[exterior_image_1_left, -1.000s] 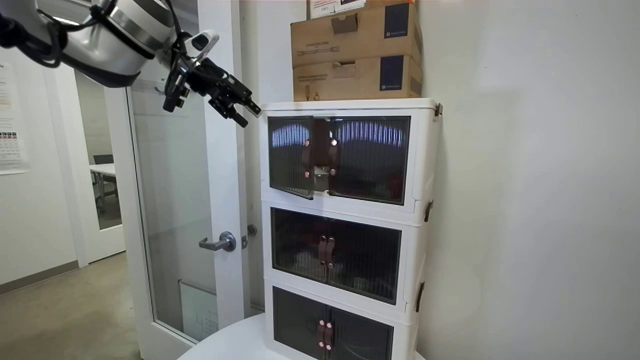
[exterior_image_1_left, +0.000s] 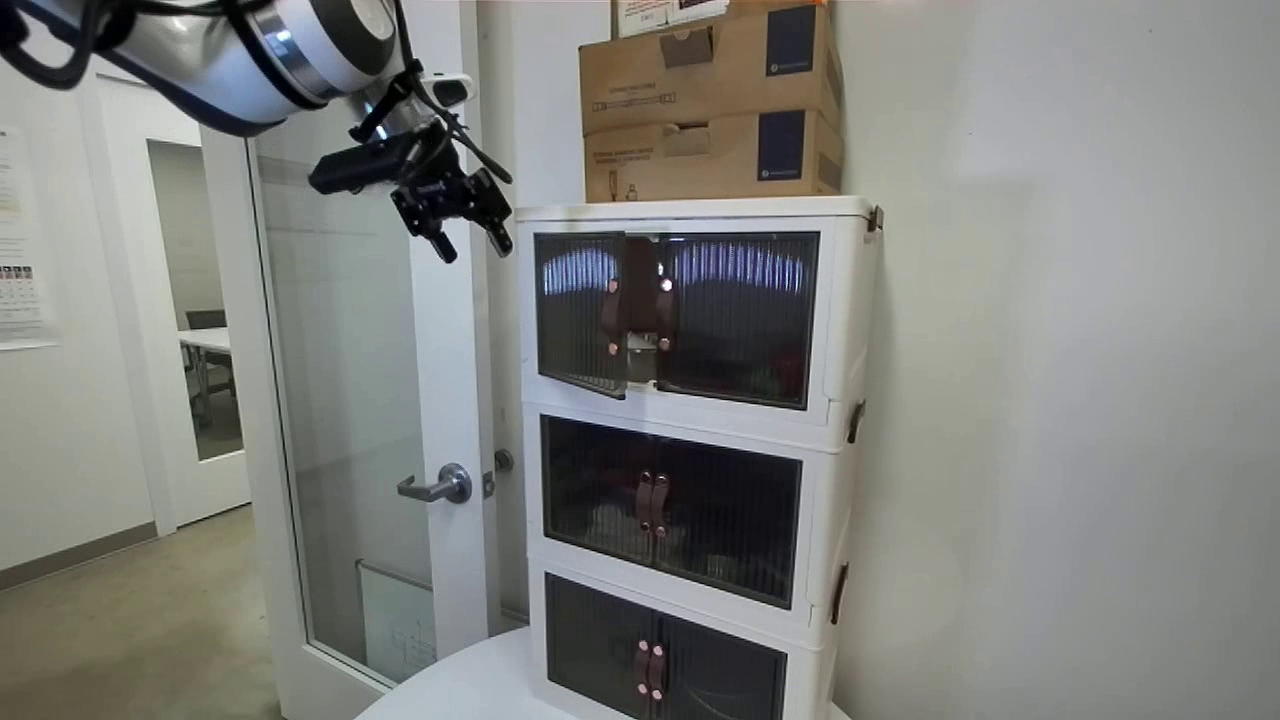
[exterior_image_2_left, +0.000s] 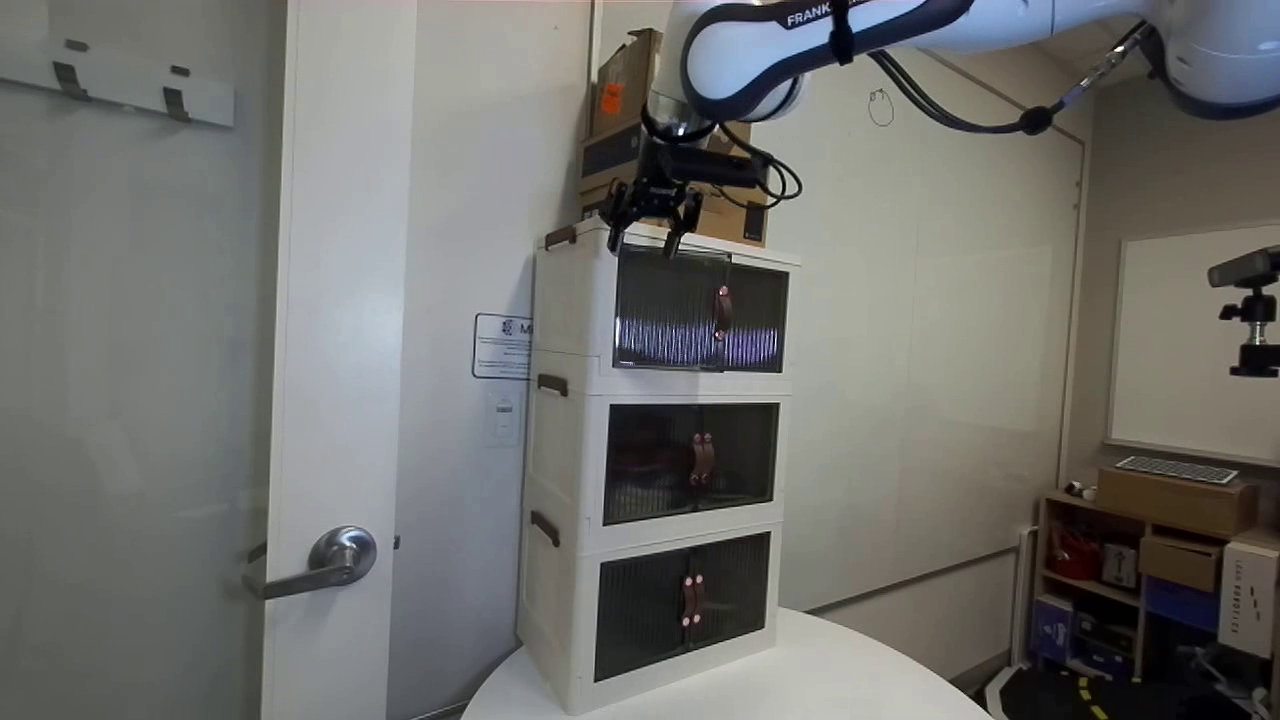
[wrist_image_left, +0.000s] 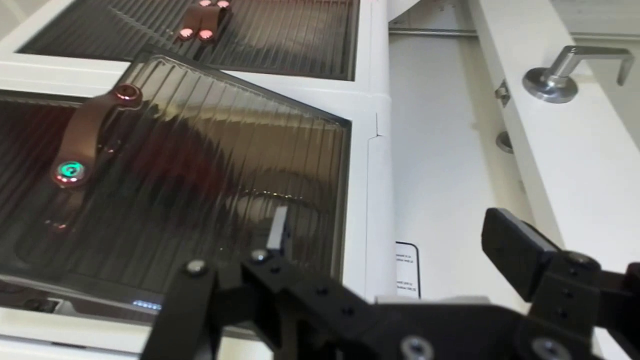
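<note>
My gripper (exterior_image_1_left: 474, 252) hangs in the air to the upper left of the white cabinet (exterior_image_1_left: 672, 408) in exterior view 1, its fingers spread with nothing between them. In the wrist view the two fingers (wrist_image_left: 513, 252) stand wide apart. The left door (exterior_image_1_left: 581, 314) of the top compartment is swung partly outward, leaving a gap beside the right door (exterior_image_1_left: 744, 318), which looks shut. Close by in the wrist view is that ajar door (wrist_image_left: 252, 174) with its brown strap handle (wrist_image_left: 81, 138). Contents behind the ribbed panels are dim and cannot be made out.
The middle doors (exterior_image_1_left: 672, 504) and bottom doors (exterior_image_1_left: 666, 648) are shut. Cardboard boxes (exterior_image_1_left: 708, 150) are stacked on top of the cabinet. A white table (exterior_image_1_left: 480, 684) bears the cabinet, and a glass-paned room door (exterior_image_1_left: 462, 360) stands to its left. The wall side at right is clear.
The arm has turned at the wrist, so my gripper points more steeply downward and sits slightly lower and further left. Both top compartment doors look the same as before.
</note>
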